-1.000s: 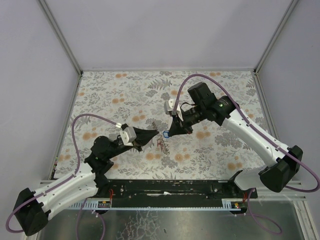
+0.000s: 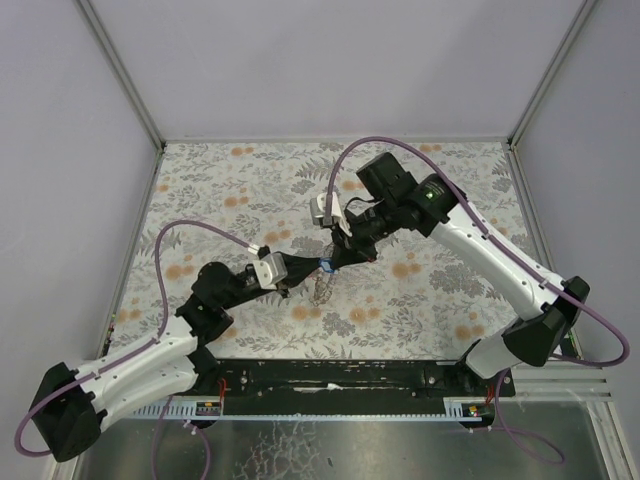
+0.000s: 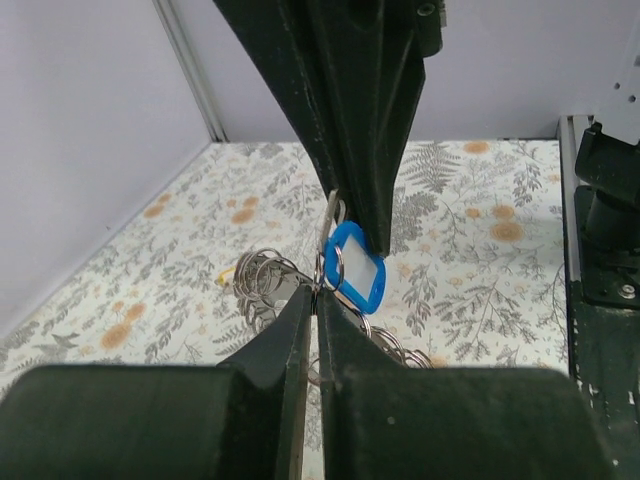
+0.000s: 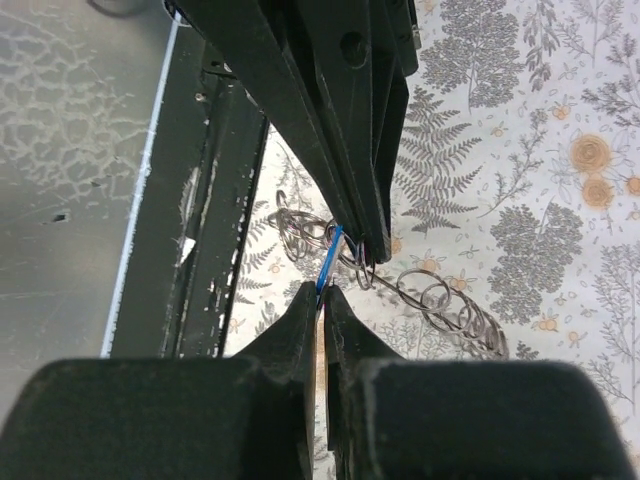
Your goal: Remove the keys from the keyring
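A blue-framed tag [image 3: 375, 295] with a pale face hangs among silver rings. My right gripper is shut on its edge; in the right wrist view, the tag [image 4: 329, 262] appears edge-on. My left gripper is shut right beside the tag, with thin ring wire at its fingertips; whether the wire is pinched cannot be made out. A narrow silver piece [image 3: 329, 222] stands upright by the tag. Strung rings [image 4: 455, 312] trail to both sides and hang below the grippers in the top view. No key shape can be picked out clearly.
Both arms meet near the middle of the flower-patterned table [image 2: 270, 190], their fingertips almost touching. A small yellow bit [image 3: 226, 276] shows behind the rings. The dark front rail [image 2: 330, 373] lies close in front. Free cloth extends behind and to the right.
Both arms have shifted: the left gripper moved a little right, the right gripper's body moved left. Their fingertips are now almost together at the blue tag, where a wider gap stood before.
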